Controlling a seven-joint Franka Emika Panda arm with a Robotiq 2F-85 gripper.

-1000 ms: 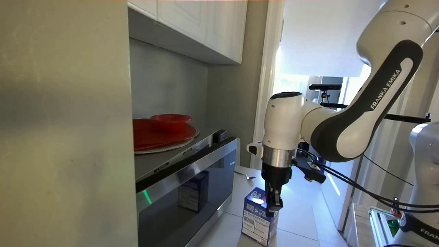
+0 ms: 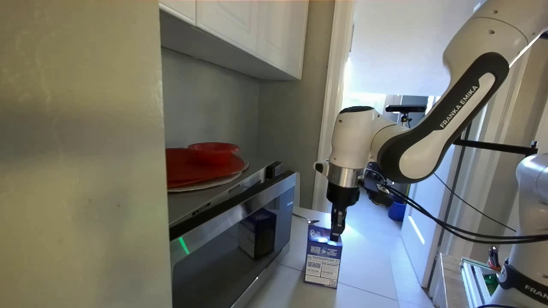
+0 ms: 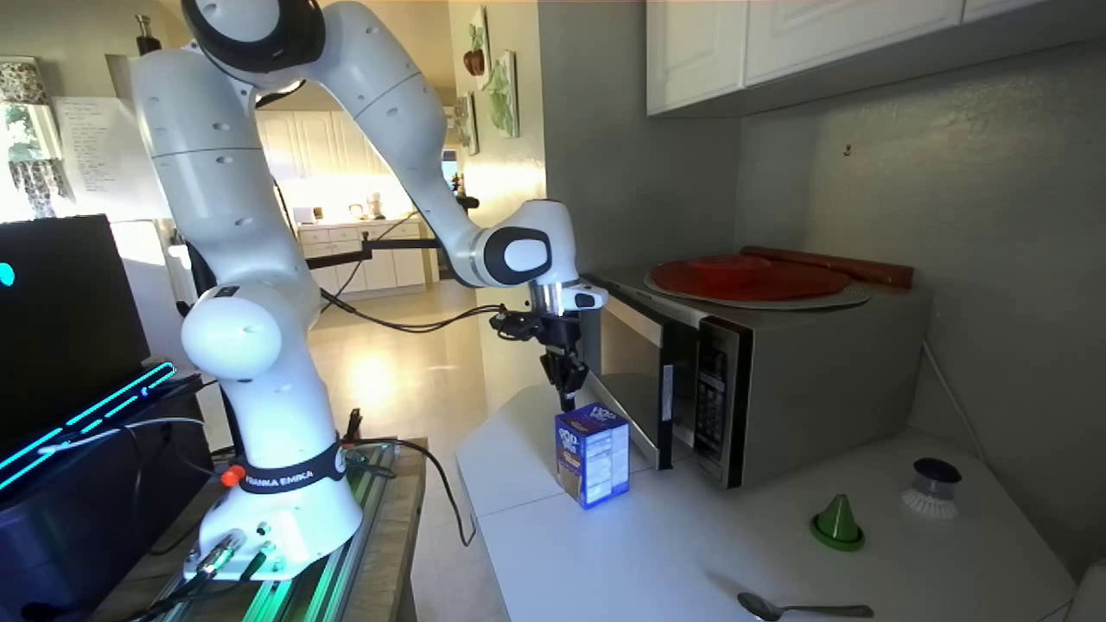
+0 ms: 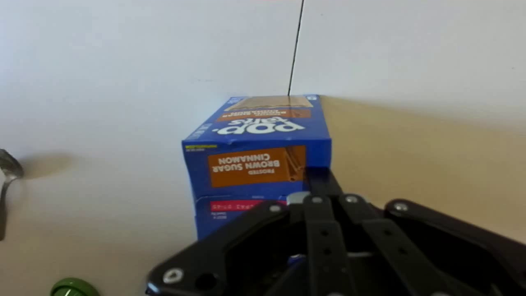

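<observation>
A blue Pop-Tarts box (image 2: 322, 261) stands upright on the white counter, near the microwave's open door (image 3: 628, 378). In the wrist view, the box (image 4: 256, 167) shows its brown sugar cinnamon label upside down. My gripper (image 2: 336, 237) points down at the box's top edge, its fingers together. Exterior view 2 puts the gripper (image 3: 567, 403) at the far side of the box (image 3: 593, 456). From the wrist, the shut fingertips (image 4: 319, 178) overlap the box's right edge, with nothing showing between them. Whether they touch the cardboard I cannot tell.
The microwave (image 3: 829, 358) bears a red plate and bowl (image 3: 731, 271) on top. A green juicer (image 3: 837, 522), a brush (image 3: 933, 487) and a spoon (image 3: 798, 608) lie on the near counter. A utensil (image 2: 311, 221) lies beyond the box.
The box has shifted the same way and turned slightly; it stands upright in both frames.
</observation>
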